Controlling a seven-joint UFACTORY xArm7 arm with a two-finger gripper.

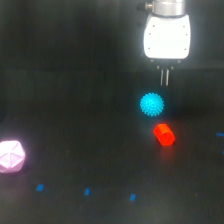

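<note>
My gripper hangs below its white hand at the top right, pointing down. Its two thin fingers stand close together, a narrow dark gap between them and no object in it. Below and slightly left of the fingertips is a round, spiky blue ball, apart from them in the picture. A red block with an orange-red end face lies below and to the right of the ball. At the left edge rests a pale pink, faceted ball.
Small flat blue marks dot the dark surface along the front, with another at the right edge. The middle and back left of the surface are clear. How high the gripper is above the surface is hard to tell.
</note>
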